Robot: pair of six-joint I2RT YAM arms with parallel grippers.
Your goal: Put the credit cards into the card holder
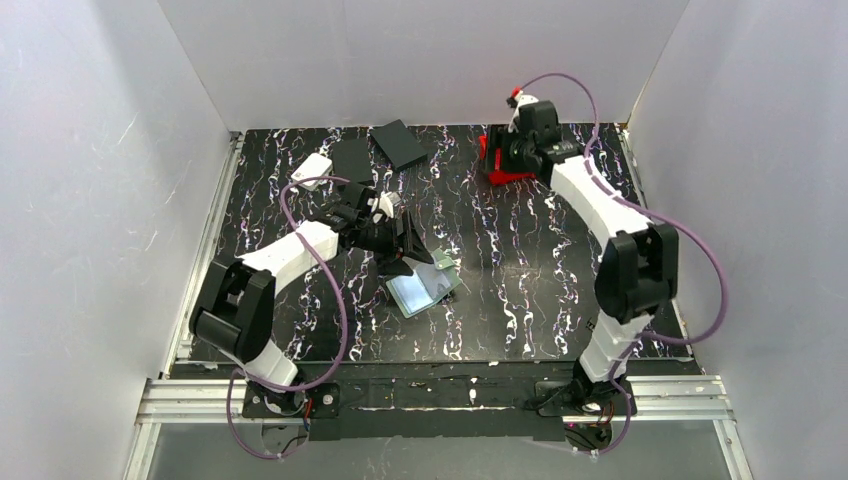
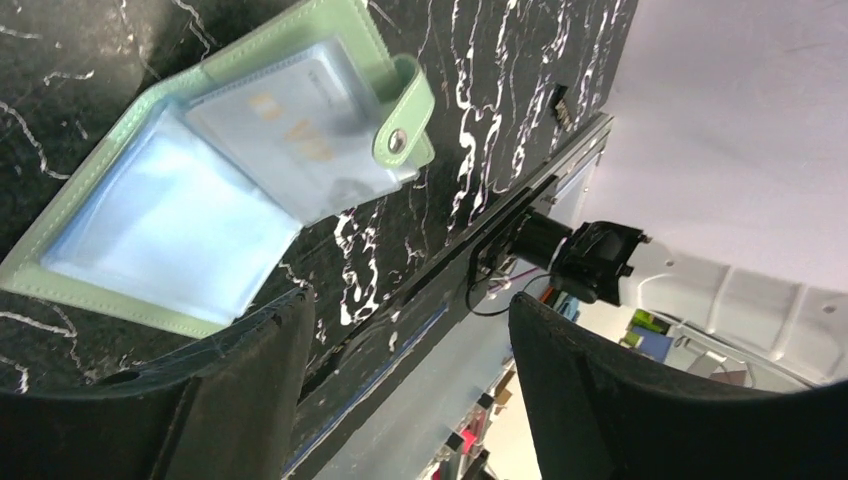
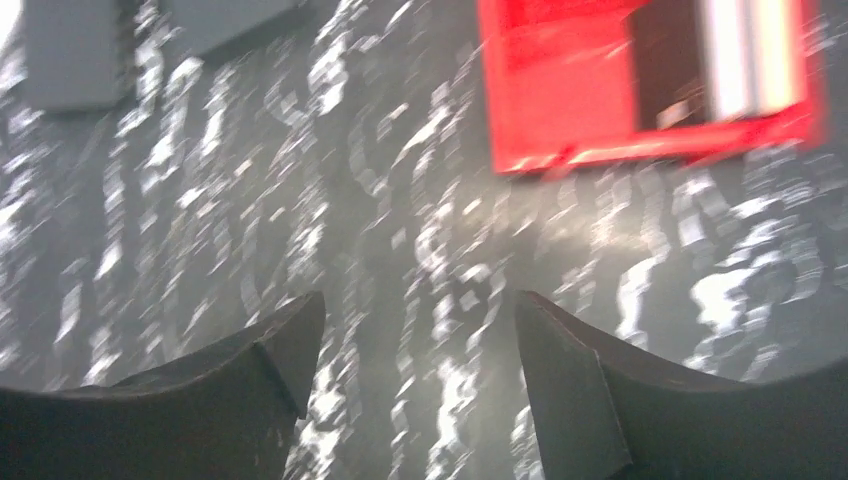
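Note:
An opened green card holder (image 2: 160, 312) with clear sleeves lies on the dark table; in the top view the holder (image 1: 413, 310) is at the centre front. Its strap (image 2: 412, 112) with a metal snap curls up at one edge. My left gripper hovers over the holder, its fingers spread with nothing between them. At the back right, my right gripper stands open and empty above the table. Beyond it lies a red tray (image 3: 560, 158) with a black card (image 3: 668, 60) and paler upright pieces, blurred, inside.
Two dark flat boxes (image 1: 399, 145) lie at the back left, with a white box (image 1: 313, 171) beside them. A purple cable (image 1: 340, 310) runs along each arm. The table between the holder and the red tray is clear.

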